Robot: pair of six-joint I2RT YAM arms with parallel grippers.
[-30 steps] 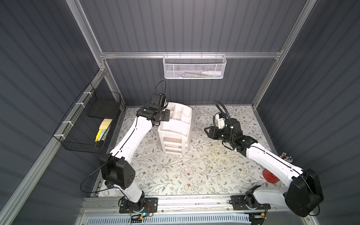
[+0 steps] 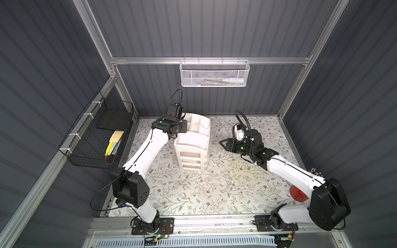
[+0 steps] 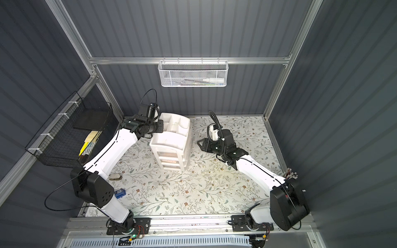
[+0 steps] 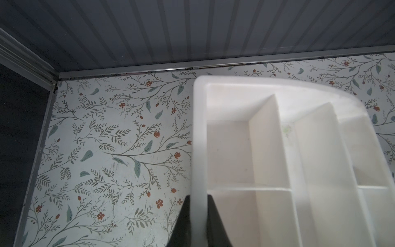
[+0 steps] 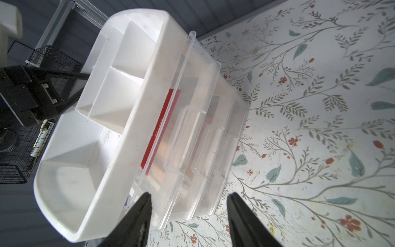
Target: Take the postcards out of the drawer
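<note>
A white drawer organizer [image 2: 192,140] stands mid-table, open compartments on top. In the right wrist view its clear drawers [image 5: 193,123] face my right gripper; a red item [image 5: 158,125], perhaps the postcards, shows inside the top one. My left gripper is shut on the organizer's top left rim [image 4: 199,135]. My right gripper is open, pointing at the drawers from the right, apart from them, nothing between its fingers.
A black wire basket [image 2: 89,144] hangs on the left wall, a white mesh basket [image 2: 214,76] on the back wall. A red round item [image 2: 298,193] sits at right front. The table right of the organizer is otherwise clear.
My right gripper has moved left, toward the organizer. The left arm and organizer are nearly still.
</note>
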